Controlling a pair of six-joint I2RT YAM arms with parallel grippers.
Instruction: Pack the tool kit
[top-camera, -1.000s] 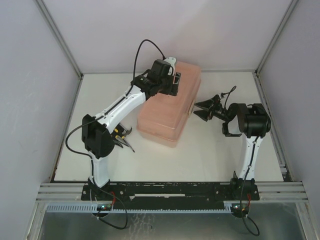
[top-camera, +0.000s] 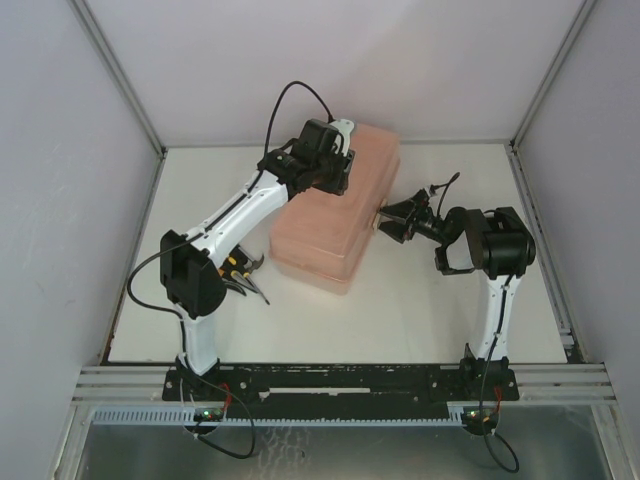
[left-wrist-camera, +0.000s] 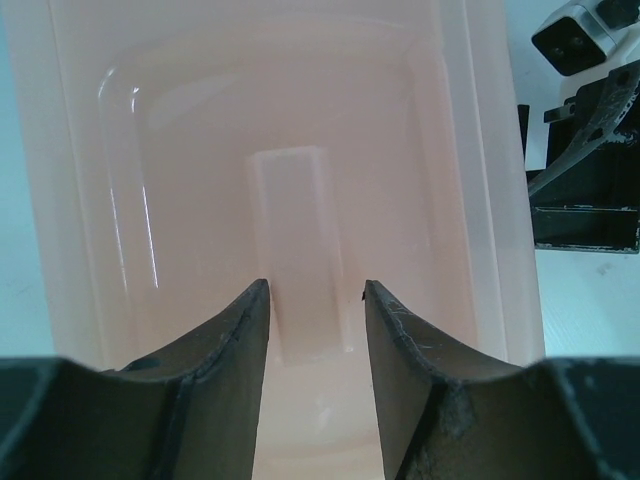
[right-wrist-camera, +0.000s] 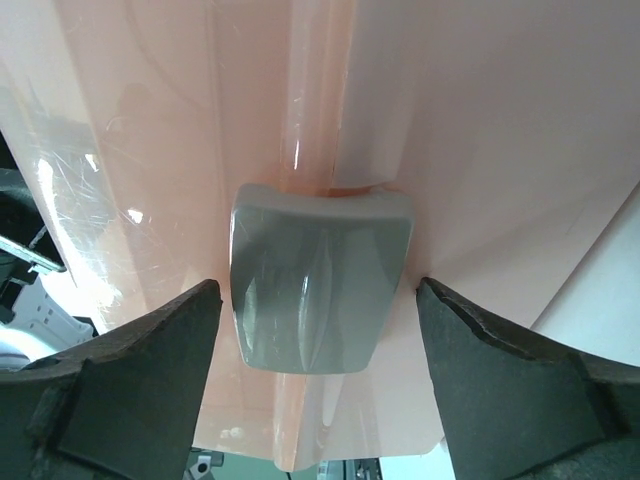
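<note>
The peach-coloured tool case (top-camera: 320, 230) stands at the centre with its lid down. Over the lid (left-wrist-camera: 400, 130) hangs my left gripper, open, the lid's recessed panel and raised middle bar below its separated fingertips. At the case's right side is my right gripper, its fingers on either side of a grey latch (right-wrist-camera: 315, 290), with narrow gaps left and right of it. The latch lies across the case's seam (right-wrist-camera: 315, 100); whether it is fastened I cannot tell. Several tools (top-camera: 242, 270) lie left of the case, partly hidden by my left arm.
White table (top-camera: 300, 335) shows free in front of the case and to its right. Walls enclose the sides and back. My left arm (top-camera: 240, 215) reaches across the left side, over the tools' area.
The case has shifted slightly to the left. My right gripper has moved a little leftward with it, close against the case's side. The left arm has barely moved.
</note>
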